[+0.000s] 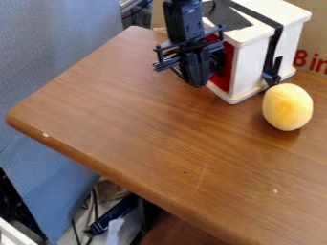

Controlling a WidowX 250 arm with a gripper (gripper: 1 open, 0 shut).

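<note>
My dark gripper (192, 59) hangs at the top middle, in front of a white box (250, 48) with a red panel and a dark strap. Whether it is open or shut is hard to make out, as is anything between its fingers. A pale yellow round fruit or ball (288, 107) rests on the wooden table (141, 144), right of and below the gripper, apart from it.
A cardboard box (313, 53) stands behind the white box. The middle and left of the table are clear. The table's left edge borders a blue-grey partition (52, 67), with cables and clutter on the floor below.
</note>
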